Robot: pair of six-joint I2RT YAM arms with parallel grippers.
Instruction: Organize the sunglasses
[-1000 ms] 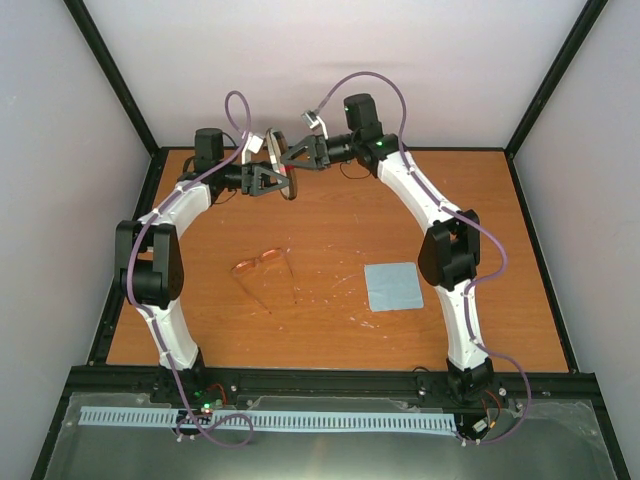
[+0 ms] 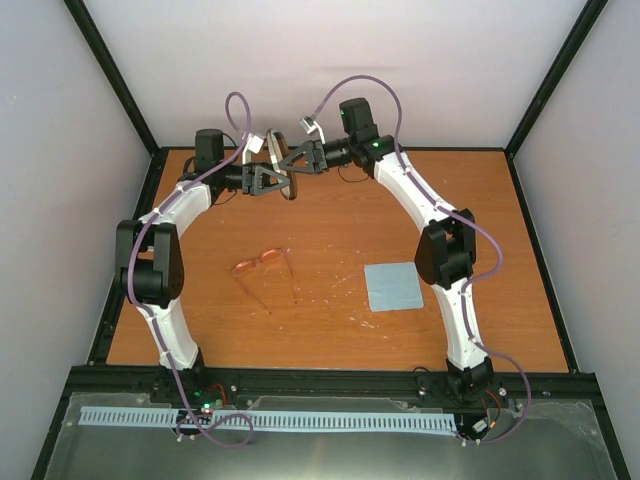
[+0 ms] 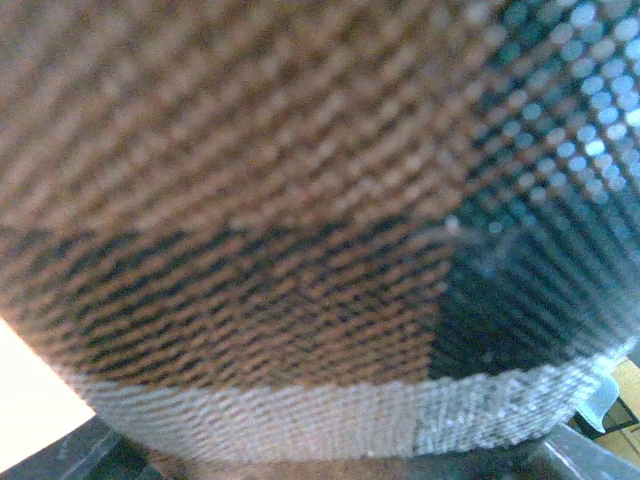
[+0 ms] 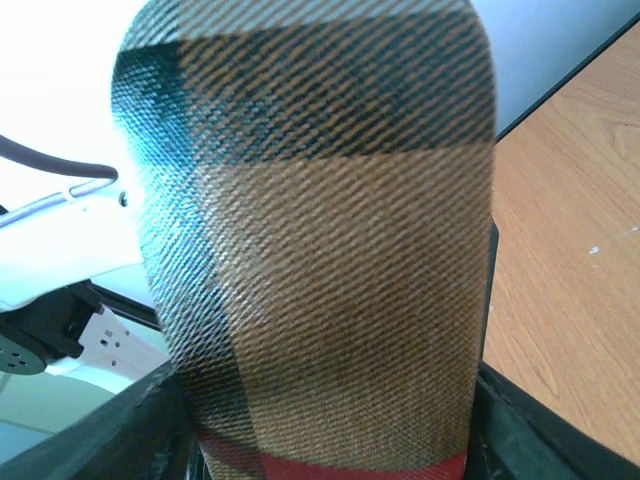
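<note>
A plaid glasses case is held up between both grippers at the top centre of the table, filling both wrist views with brown, dark check fabric. My left gripper is shut on the case from the left. My right gripper is at the case from the right, its fingers around it; whether they grip it tightly is unclear. Orange-framed sunglasses lie on the table below the left gripper, temples spread toward the front.
A light blue cloth lies flat at the right of the wooden table. The middle and front of the table are otherwise clear. Walls enclose the back and sides.
Over the last second my right arm has shifted slightly down at the case. The left arm, sunglasses and cloth have not visibly moved.
</note>
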